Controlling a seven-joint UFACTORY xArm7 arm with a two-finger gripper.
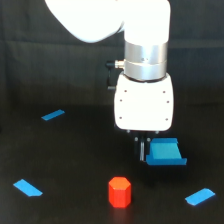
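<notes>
The white robot arm reaches down from the top of the view, its gripper (142, 147) hanging over the left edge of a small blue open box (167, 160). The gripper's two thin dark fingers are small and partly hidden against the dark background, so their opening is hard to tell. A red hexagonal block (119, 192) sits on the black table in front, below and left of the gripper.
Blue tape strips mark the black table (70, 160) at the back left (53, 114), front left (27, 187) and front right (200, 197). The left half of the table is otherwise clear.
</notes>
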